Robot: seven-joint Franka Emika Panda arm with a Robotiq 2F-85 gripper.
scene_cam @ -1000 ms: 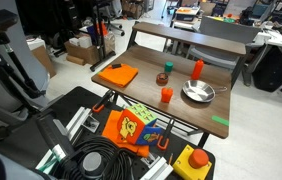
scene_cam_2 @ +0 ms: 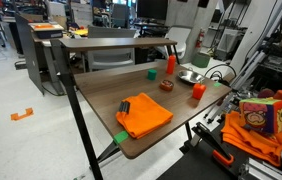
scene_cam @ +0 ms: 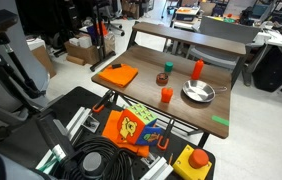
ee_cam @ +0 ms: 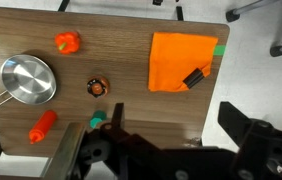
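Observation:
In the wrist view my gripper hangs above the brown table (ee_cam: 131, 125), its two black fingers wide apart with only bare tabletop between them. An orange cloth (ee_cam: 171, 55) lies flat on the wood, a small black object (ee_cam: 193, 78) resting on it. A steel pan (ee_cam: 28, 80) sits at the other end, near an orange-red cup-like item (ee_cam: 68, 42) and a red bottle (ee_cam: 42, 126). Between pan and cloth is a small dark-brown round object (ee_cam: 97, 87). The teal cup (ee_cam: 98, 118) is partly hidden behind one finger.
A raised wooden shelf (scene_cam: 189, 37) runs along one long side of the table. Beside the opposite side lie a colourful box (scene_cam: 131, 127), coiled black cables (scene_cam: 91, 160) and a yellow block with a red button (scene_cam: 195, 160). Bare wood surrounds most tabletop items.

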